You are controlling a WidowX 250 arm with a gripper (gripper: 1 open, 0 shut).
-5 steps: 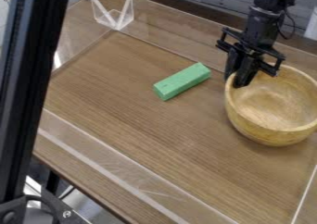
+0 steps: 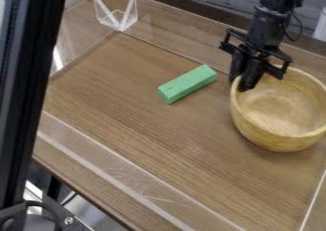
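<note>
My black gripper (image 2: 247,74) reaches down from the top right, shut on the left rim of a large round wooden bowl (image 2: 280,122). The bowl stands at the right side of the wooden table, its inside empty. A green rectangular block (image 2: 188,83) lies on the table just left of the bowl, apart from it.
A white wire-like stand (image 2: 117,14) is at the back left of the table (image 2: 128,139). A wall runs along the back and a black post (image 2: 22,82) at the left. The table's left and front middle are clear.
The gripper and the bowl's rim in it have shifted very slightly; the green block has not moved.
</note>
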